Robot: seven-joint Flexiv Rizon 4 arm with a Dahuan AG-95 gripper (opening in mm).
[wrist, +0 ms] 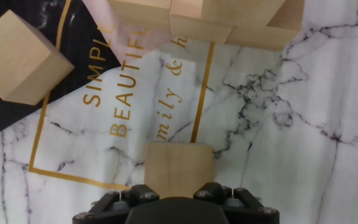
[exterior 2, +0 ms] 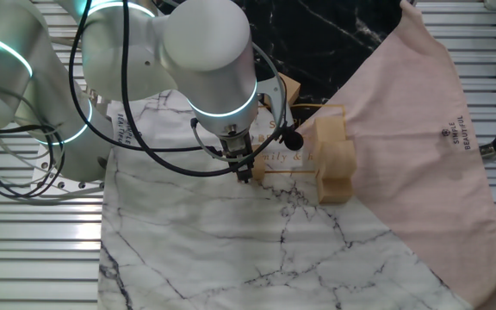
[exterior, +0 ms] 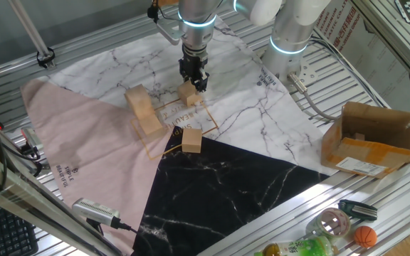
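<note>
A pale wooden block (wrist: 179, 165) lies directly in front of my gripper in the wrist view. The fingertips overlap its near end, and the black gripper body covers the lower part. Whether the fingers press on its sides does not show. Exterior view 1 has the gripper (exterior: 193, 74) pointing down, right at this block (exterior: 188, 93), on the white marble cloth. In exterior view 2 the arm hides most of the block. Another block (exterior: 191, 140) rests near the black cloth's tip. A row of touching wooden blocks (exterior: 144, 112) stands to the left, with one raised part.
An open cardboard box (exterior: 365, 146) stands at the right. Tape, a bottle (exterior: 301, 247) and an orange ball (exterior: 365, 236) sit by the front right edge. A small camera device (exterior: 96, 212) is at the front left. White cloth right of the gripper is clear.
</note>
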